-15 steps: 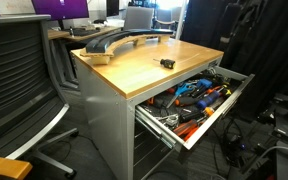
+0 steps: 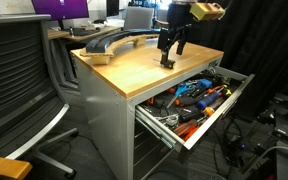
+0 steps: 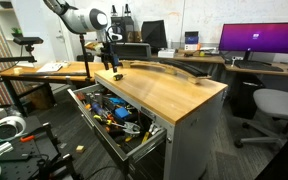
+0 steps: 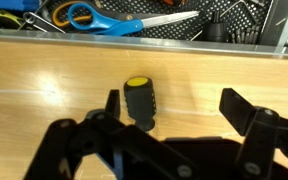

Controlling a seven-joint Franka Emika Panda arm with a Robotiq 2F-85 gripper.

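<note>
A short dark tool with a yellow-marked end (image 4: 140, 97), perhaps a stubby screwdriver, lies on the wooden tabletop (image 4: 199, 75) near the drawer side. In exterior view 1 the same dark tool (image 2: 168, 64) is on the bench right by the fingers. My gripper stands open above the bench, its fingers wide apart. In the wrist view the tool shows between the fingers, closer to the left one, and nothing is gripped. From exterior view 1 the gripper (image 2: 172, 54) points down over the tool.
Below the bench edge a drawer (image 2: 219, 112) stands pulled out, full of tools, including blue-handled scissors (image 4: 119, 24). A long curved dark piece on wood (image 2: 109, 45) lies along the bench's back edge. The middle of the tabletop is clear.
My gripper has come down and left from the upper right to over the dark tool. The tool appears to lie where it was.
</note>
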